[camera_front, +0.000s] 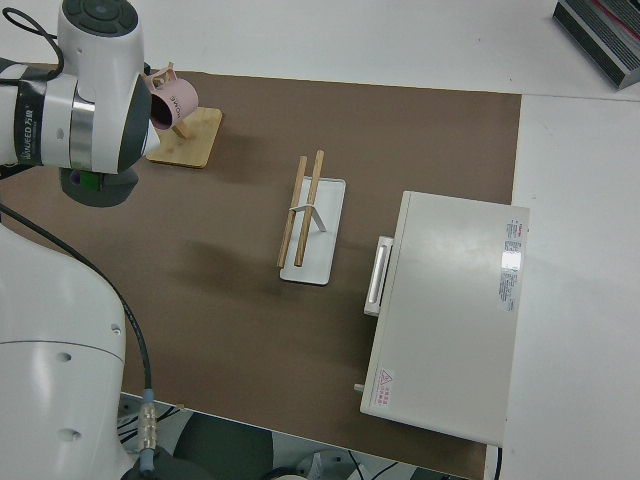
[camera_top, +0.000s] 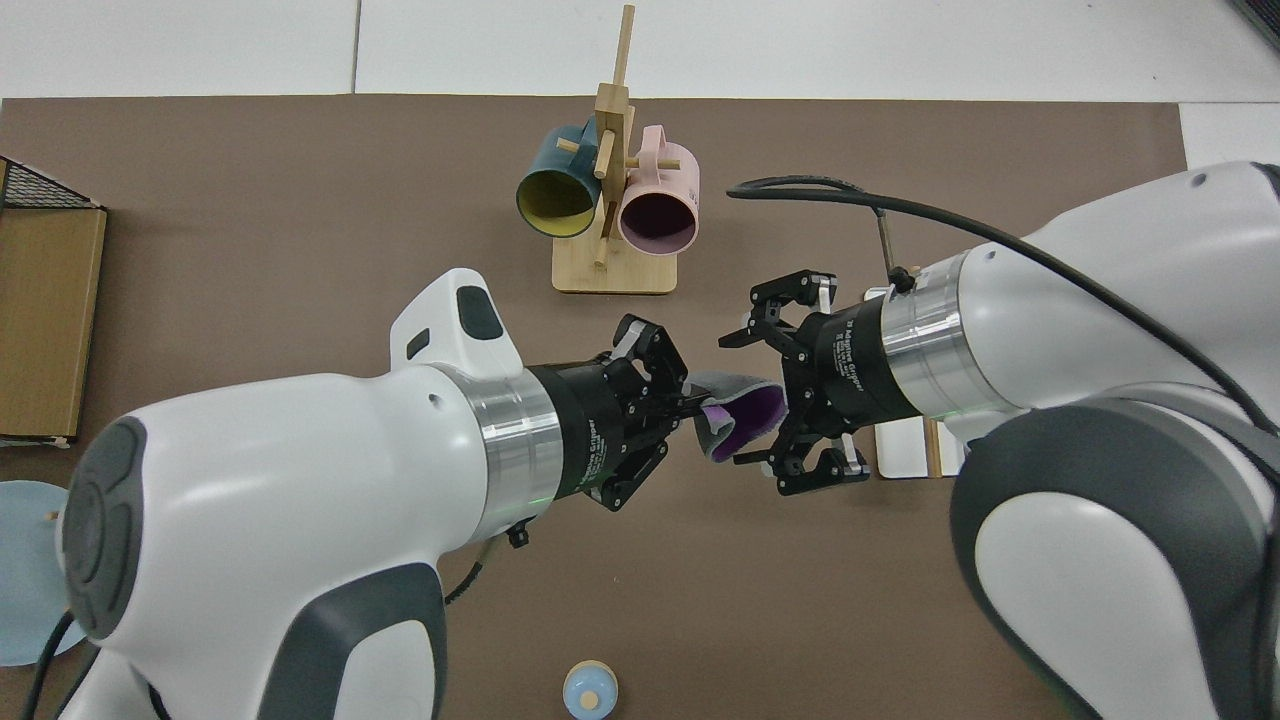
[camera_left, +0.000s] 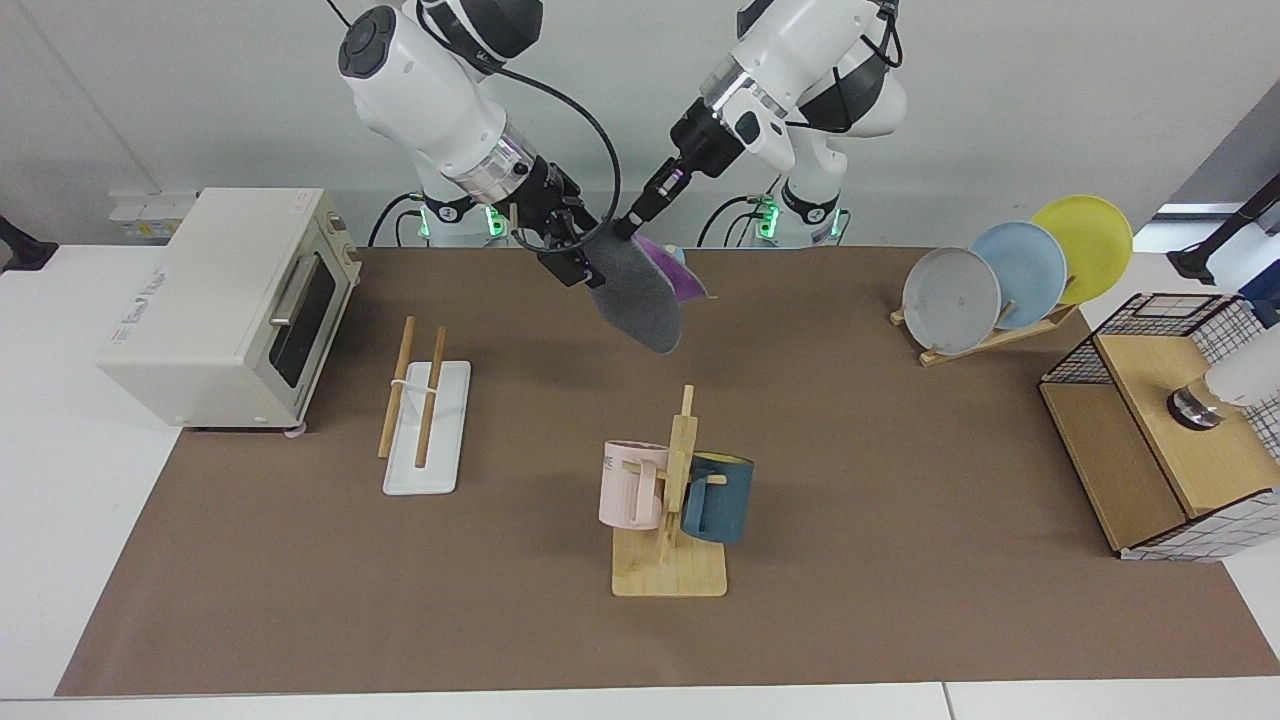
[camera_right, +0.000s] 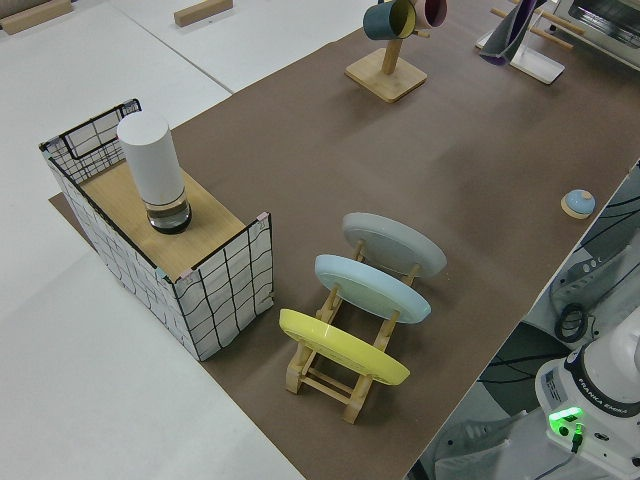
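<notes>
A grey cloth (camera_top: 750, 408) with purple lining is held up between my arms; in the left side view it (camera_left: 636, 300) hangs as a grey flap. My left gripper (camera_top: 690, 402), coming from the lower left in the top view, is at the cloth's left end, its fingers apparently closed on it. My right gripper (camera_top: 741, 396) stands at the cloth's right side with its finger parts spread above and below; whether it touches or holds the cloth I cannot tell.
A mug tree (camera_left: 668, 564) with pink (camera_left: 632, 486) and teal (camera_left: 720, 498) mugs stands centre. A white toaster oven (camera_left: 210, 324), a small wooden-bar stand (camera_left: 426, 468), a plate rack with plates (camera_left: 954, 300) and a basket shelf (camera_left: 1116, 480) surround it. A blue button (camera_top: 590, 690) sits below the grippers.
</notes>
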